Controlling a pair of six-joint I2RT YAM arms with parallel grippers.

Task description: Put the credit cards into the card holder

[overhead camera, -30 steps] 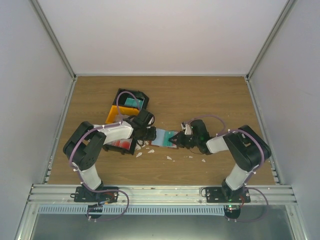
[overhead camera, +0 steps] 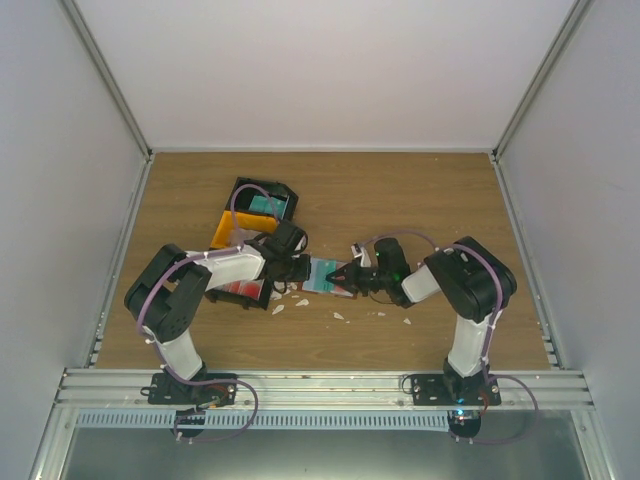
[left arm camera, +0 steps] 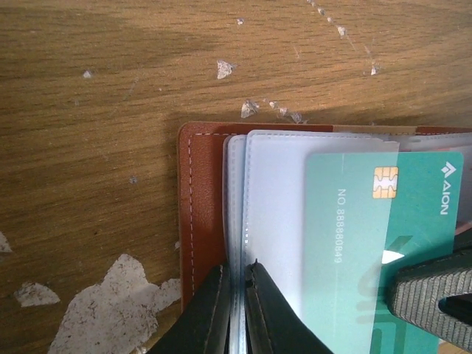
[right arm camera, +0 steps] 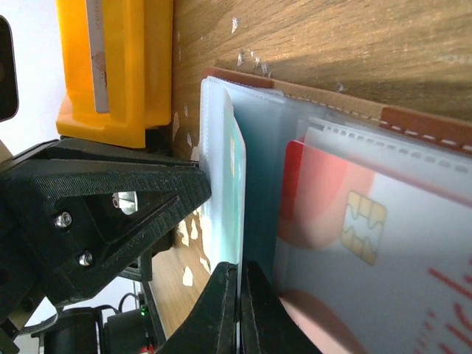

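Note:
The brown card holder (left arm camera: pixel 204 243) lies open on the table, a clear sleeve (left arm camera: pixel 274 192) uppermost on the side in the left wrist view. A green credit card (left arm camera: pixel 346 251) is partly inside that sleeve, its right part outside the sleeve's edge. My left gripper is shut on the sleeves' bundled left edges. From the right, my right gripper is shut on the green card's thin edge, which runs down between its fingertips. In the right wrist view, a red-and-white card (right arm camera: pixel 332 221) sits in a sleeve on the holder's other side.
Left of the holder stand an orange box (overhead camera: pixel 222 232), a black box with green cards (overhead camera: pixel 283 209) and another box with red cards (overhead camera: pixel 246 288), close to my left arm. Pale patches (left arm camera: pixel 118 306) mark the tabletop. Toward the back right the table is clear.
My right gripper has moved a little to the left, toward the left gripper and over the holder. The left arm and the holder look unmoved.

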